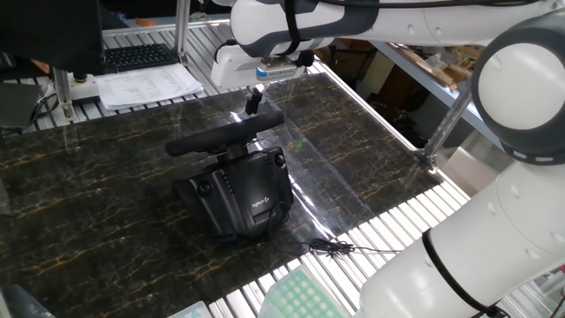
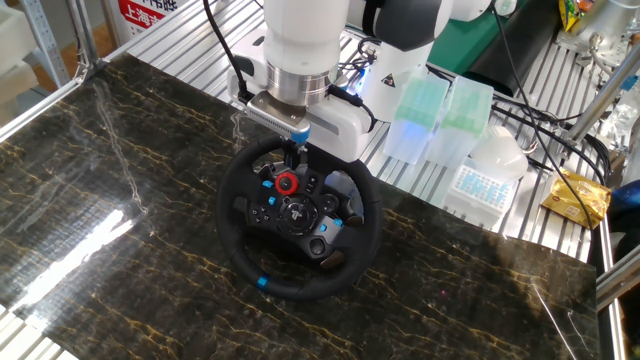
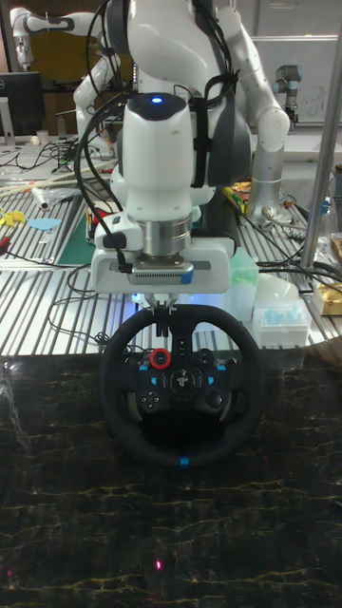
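A black racing steering wheel (image 2: 365,235) with blue marks and a red-ringed dial (image 3: 160,358) sits on its black base (image 1: 245,196) on the dark marbled board. My gripper (image 3: 161,326) points down near the upper rim, left of the wheel's centre in the front view. Its dark fingers (image 1: 253,101) stand close together, with nothing visible between them, so it looks shut. In the side view the tips appear just above the rim. From above, the hand partly covers the fingertips, and whether they touch the wheel cannot be told.
The marbled board (image 2: 110,200) is clear on either side of the wheel. A cable bundle (image 1: 331,246) lies near the base. Translucent boxes (image 2: 418,115) and a white tip rack (image 2: 480,193) stand by the arm; a keyboard (image 1: 139,57) and papers (image 1: 148,86) lie beyond the board.
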